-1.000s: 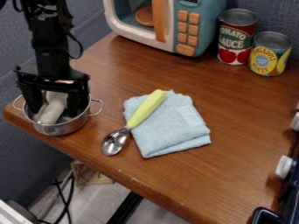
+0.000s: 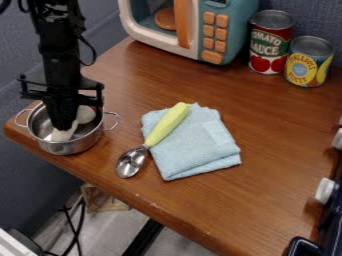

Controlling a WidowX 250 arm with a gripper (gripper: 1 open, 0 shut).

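Note:
My black gripper (image 2: pixel 60 110) reaches down into a small steel pot (image 2: pixel 76 142) with two handles at the table's left edge. A pale, whitish object (image 2: pixel 67 130) is in the pot at the gripper's fingers, partly hidden by them; whether the fingers are closed on it I cannot tell. A yellow-handled spoon (image 2: pixel 131 160) rests on and beside a folded light blue cloth (image 2: pixel 198 152) to the right.
A toy microwave (image 2: pixel 218 30) stands at the back, with a tomato sauce can (image 2: pixel 269 45) and a yellow-labelled can (image 2: pixel 307 65) beside it. Dark appliances line the right edge. The middle of the wooden table (image 2: pixel 254 200) has free room.
The gripper has shifted slightly within the pot, its fingers have come together, and more of the pale object's right part shows.

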